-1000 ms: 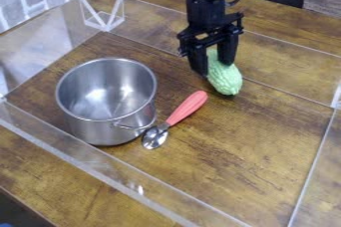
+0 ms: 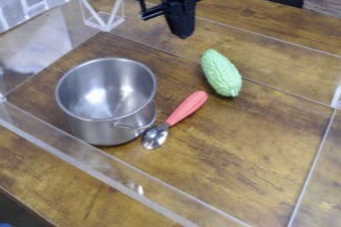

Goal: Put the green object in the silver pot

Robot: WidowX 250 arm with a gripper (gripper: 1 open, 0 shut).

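The green object, a bumpy, elongated vegetable, lies on the wooden table right of centre. To its left stands the silver pot, open at the top and empty as far as I can see inside. My black gripper is at the top of the view, up and to the left of the green object and apart from it. I see nothing held in it. Its fingertips are small and dark, so how far apart they stand is unclear.
Between the pot and the green object lies a spoon with a red handle, its metal bowl near the pot's handle. A clear plastic wall edges the table at front left. The table's right side is bare.
The fingers of my gripper closed at the green object but missed it, and shut with nothing between them. My gripper has moved up and to the left, away from the green object it was over. The green object, pot and spoon stay where they were.
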